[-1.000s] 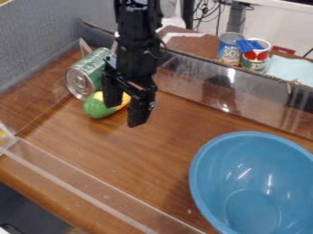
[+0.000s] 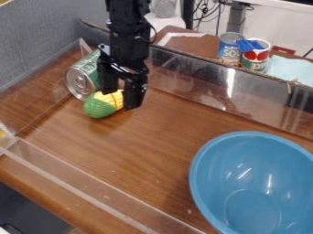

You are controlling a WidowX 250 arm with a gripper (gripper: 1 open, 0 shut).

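My black gripper (image 2: 121, 91) is at the upper left of the wooden tray, open, over a green and yellow toy (image 2: 102, 107), which looks like a corn cob, lying on the floor of the tray. The toy is partly hidden behind the fingers. A green and silver can (image 2: 80, 79) lies on its side just left of the gripper, against the tray's back-left area. A large blue bowl (image 2: 251, 178) sits at the lower right.
Clear walls edge the wooden surface (image 2: 141, 155), whose middle is free. Beyond the back wall stand two cans (image 2: 230, 48) (image 2: 255, 58) and a light blue cloth (image 2: 288, 69).
The gripper has shifted slightly to the left and up in view, over the toy. The toy and can look about where they were.
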